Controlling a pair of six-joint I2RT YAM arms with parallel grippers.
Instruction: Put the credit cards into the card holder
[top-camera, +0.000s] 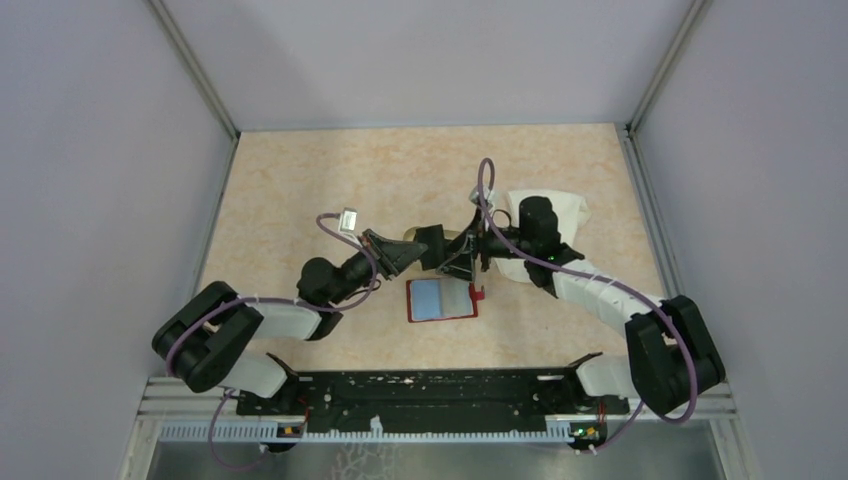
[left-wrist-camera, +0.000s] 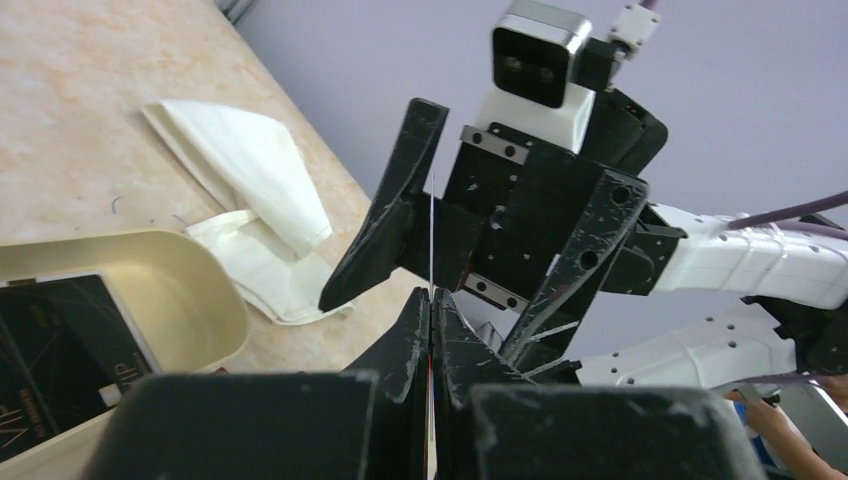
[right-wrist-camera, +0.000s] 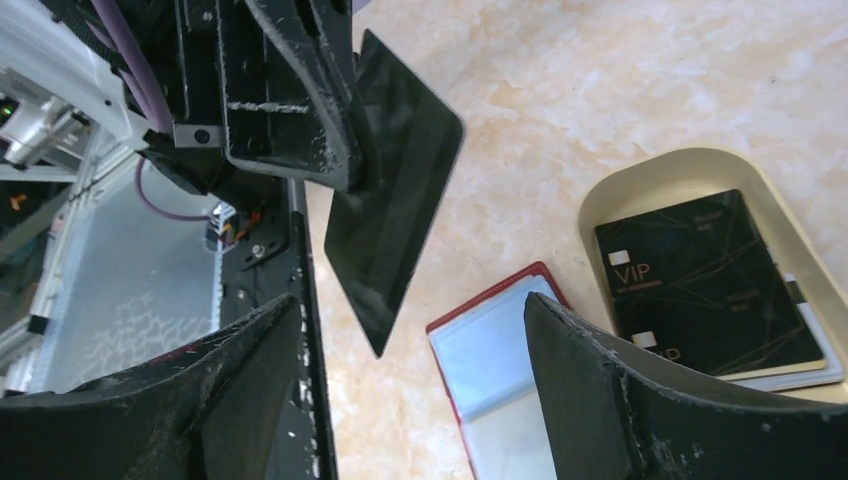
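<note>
My left gripper is shut on a dark card, seen edge-on in its own view and as a black panel (right-wrist-camera: 395, 190) in the right wrist view. My right gripper faces that card with its fingers apart and nothing between them. More black cards marked VIP (right-wrist-camera: 700, 280) lie in a beige tray (right-wrist-camera: 690, 160). The red-edged card holder (top-camera: 442, 300), with pale blue and grey insides, lies open on the table in front of the tray.
A folded white cloth (left-wrist-camera: 240, 170) lies on the right of the table. The left side and back of the table (top-camera: 320, 170) are clear.
</note>
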